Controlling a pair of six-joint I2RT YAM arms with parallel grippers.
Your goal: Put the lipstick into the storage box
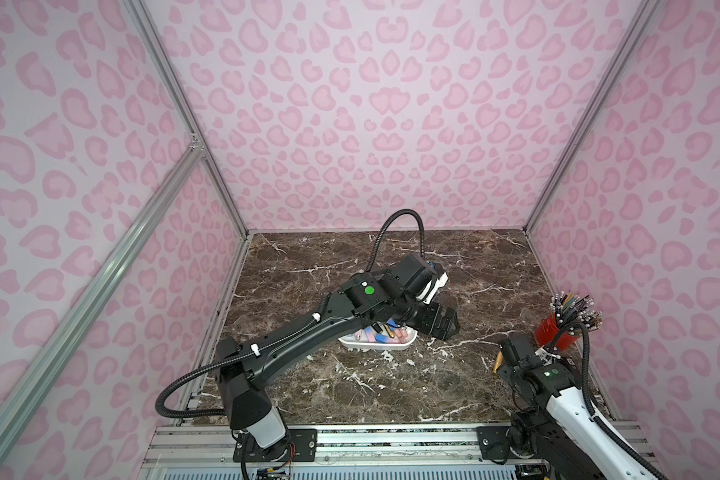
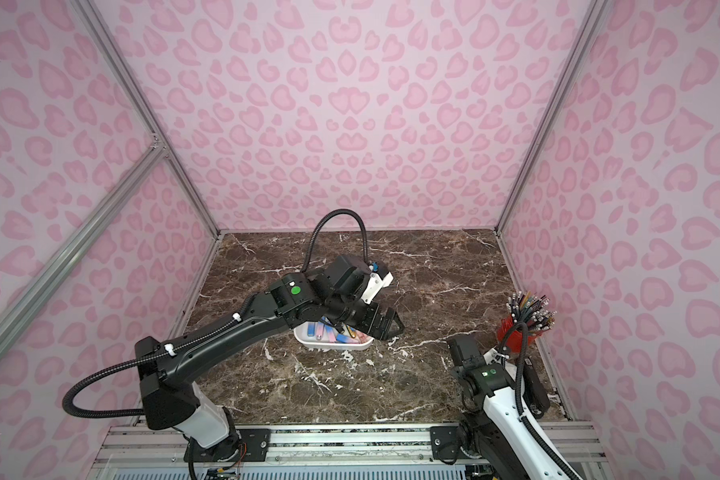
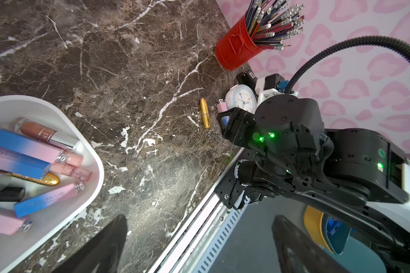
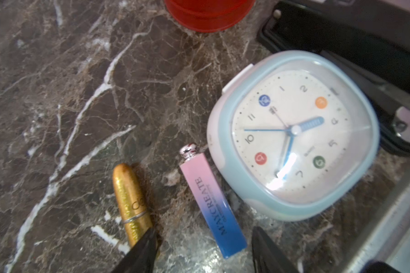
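Note:
A gold bullet-shaped lipstick lies on the marble table at the right, beside a pink-to-blue lipstick. My right gripper hovers over these, open, its fingertips either side of the pink-blue one's lower end. The white storage box, holding several lipsticks and tubes, sits mid-table, partly hidden by my left arm in the top views. My left gripper is open beside and above the box, nothing between its fingers.
A clock, a black stapler and a red pencil cup crowd the right edge near the wall. The table's back and middle between box and clock are mostly clear.

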